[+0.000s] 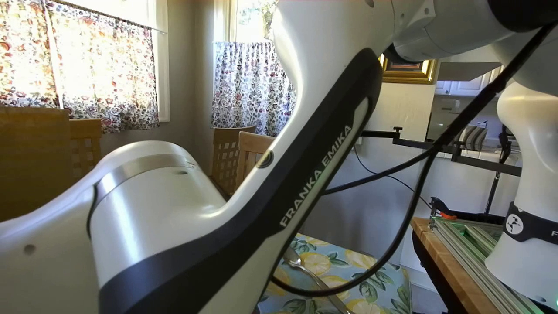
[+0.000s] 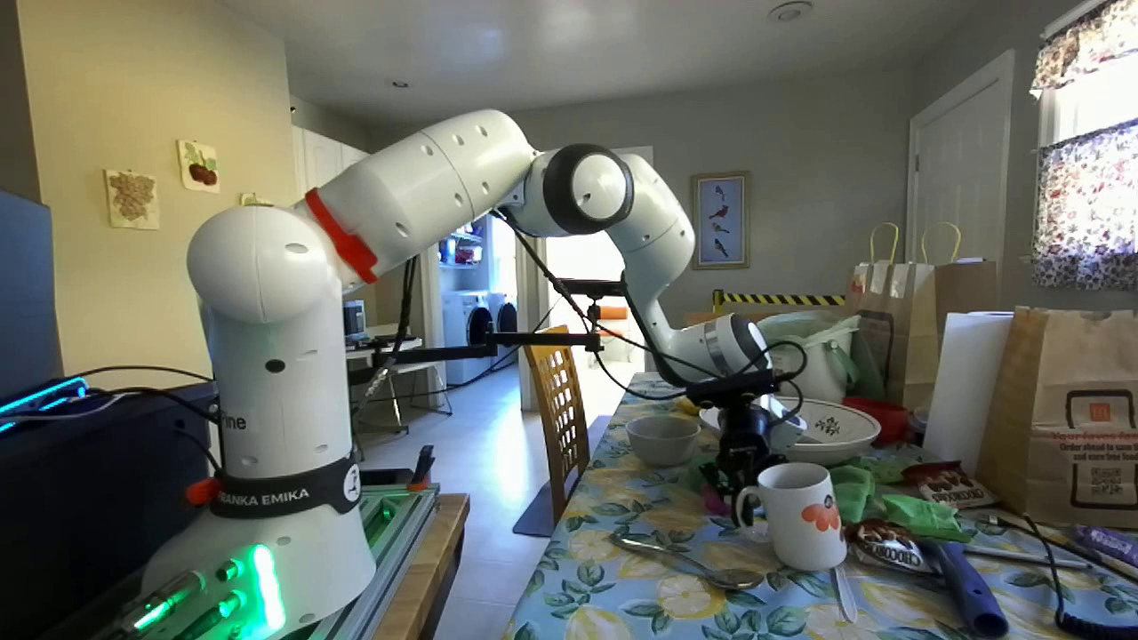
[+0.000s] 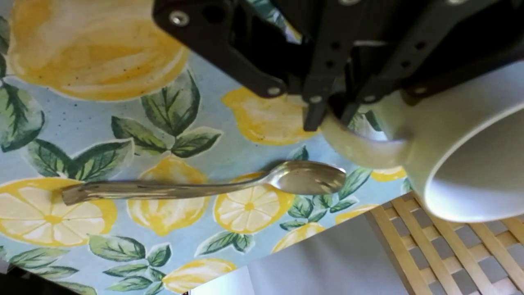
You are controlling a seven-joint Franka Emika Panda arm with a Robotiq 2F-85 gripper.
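A white mug with an orange flower-like print (image 2: 805, 517) is at the near side of the table. In the wrist view the mug (image 3: 417, 147) fills the right edge, its opening facing the lower right. My gripper is shut on the mug's handle (image 3: 366, 147), with the handle's curve passing between the narrow fingertips. From exterior view 2 the gripper (image 2: 738, 485) appears just behind the handle. Whether the mug's base touches the cloth cannot be made out. Exterior view 1 shows neither mug nor gripper; the arm blocks much of it.
A metal spoon (image 3: 206, 187) lies on the lemon-print tablecloth (image 3: 88, 132) beside the mug. Beyond the gripper are a small bowl (image 2: 663, 439) and a wide white bowl (image 2: 843, 427). Chocolate wrappers (image 2: 891, 546), a blue-handled tool (image 2: 971, 597) and paper bags (image 2: 1077, 416) crowd the mug's right.
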